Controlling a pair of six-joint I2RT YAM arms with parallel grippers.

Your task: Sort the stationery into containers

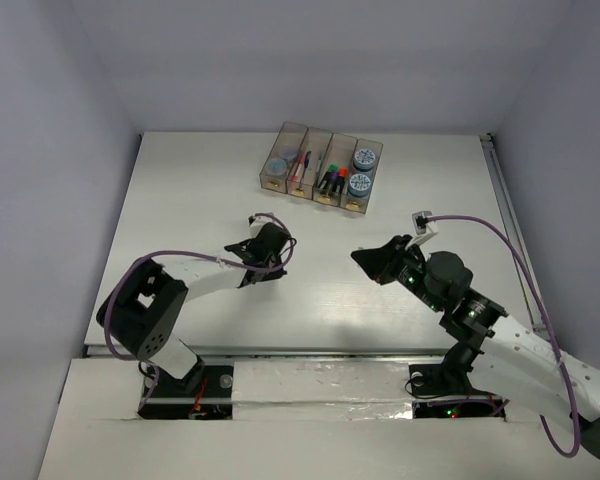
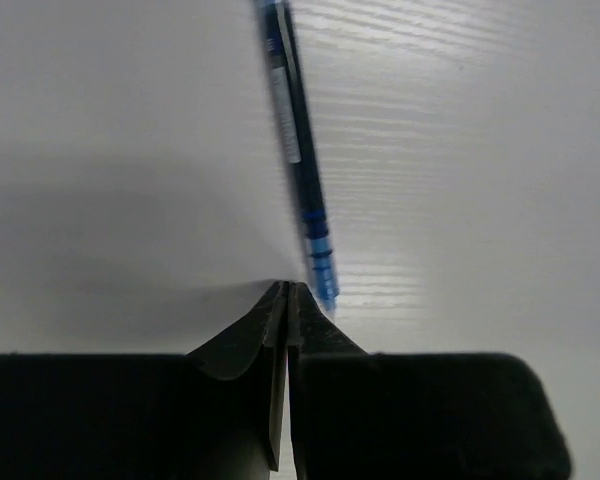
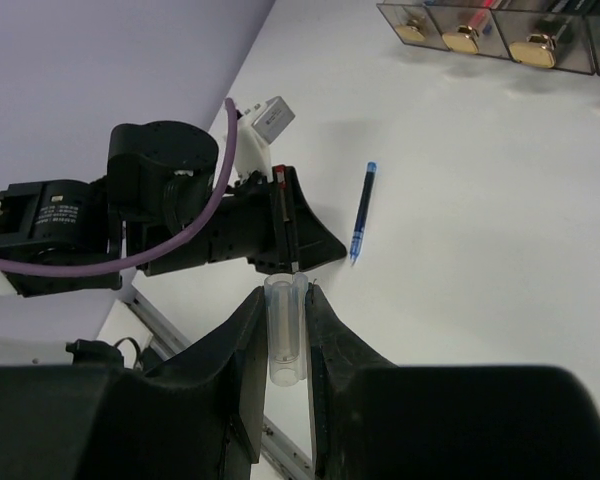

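A dark blue pen [image 2: 302, 140] with a light blue end lies flat on the white table. My left gripper is shut beside that end, with nothing visible between its fingers; whether it touches the pen I cannot tell. From the right wrist, the whole pen [image 3: 364, 210] shows just past the left gripper's tips. The left gripper [image 1: 283, 273] hides it from the top. My right gripper is shut on a clear cylindrical piece [image 3: 284, 345], held above the table right of centre. At the back stands a clear divided organizer [image 1: 273, 183].
Red and blue pens [image 1: 301, 166], markers [image 1: 341, 180] with black, green and red parts, and round white-lidded pots [image 1: 360, 185] fill separate organizer compartments. Open table lies between the two arms and at the right back. Walls border the table on its sides and back.
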